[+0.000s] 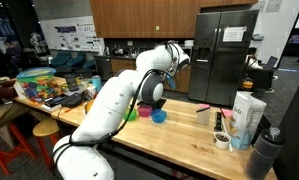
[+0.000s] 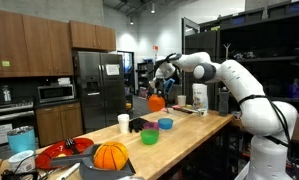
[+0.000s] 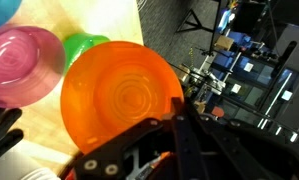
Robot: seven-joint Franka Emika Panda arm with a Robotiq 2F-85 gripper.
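Note:
An orange bowl [image 3: 124, 95] fills the middle of the wrist view, its rim at the fingertips of my gripper. The gripper is shut on that rim. In exterior view 2 the orange bowl [image 2: 156, 103] hangs above the table, clear of the bowls below. In exterior view 1 the arm hides it. A green bowl [image 1: 129, 114], a pink bowl [image 1: 144, 111] and a blue bowl [image 1: 158, 116] stand on the table beneath the arm. The wrist view shows the pink bowl [image 3: 24, 65] and part of the green bowl [image 3: 81, 45] beside the orange one.
A basketball [image 2: 112, 156] and a red tray [image 2: 64, 148] lie at the near end in exterior view 2. A paper bag [image 1: 246, 118] and a dark canister [image 1: 264, 152] stand on the table's right. Bare wood [image 1: 184, 140] lies between.

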